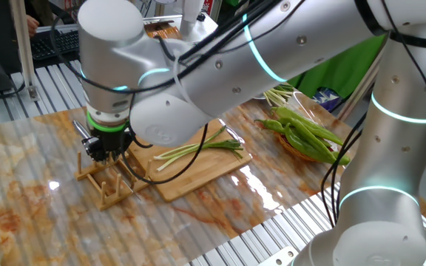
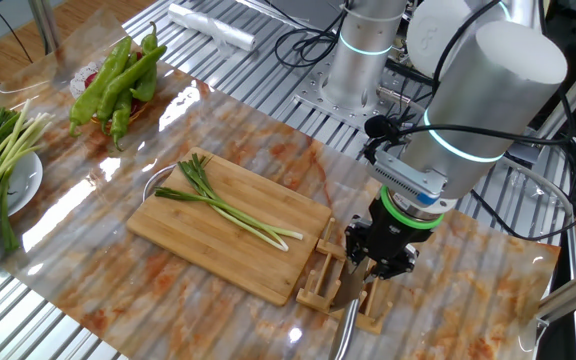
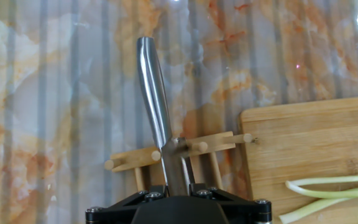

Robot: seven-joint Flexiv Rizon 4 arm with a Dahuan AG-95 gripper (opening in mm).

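Observation:
A knife with a silver handle (image 3: 153,90) runs up and away from my gripper in the wrist view. Its blade (image 2: 350,284) passes between the fingers, which look closed against it; the contact itself is partly hidden by the black gripper body. Directly underneath is a small wooden rack (image 1: 103,198) with upright pegs, on the tabletop. From the second exterior side, the gripper (image 2: 376,262) hangs low over this rack (image 2: 313,298), with the handle (image 2: 344,335) sticking out toward the near edge. How far the blade sits among the pegs cannot be made out.
Beside the rack lies a wooden cutting board (image 2: 168,226) with green onions (image 2: 218,203) on it. Green peppers (image 2: 118,88) fill a basket farther off, near a plate (image 2: 26,180) of more onions. Bare marbled tabletop (image 1: 35,222) surrounds the rack's other sides.

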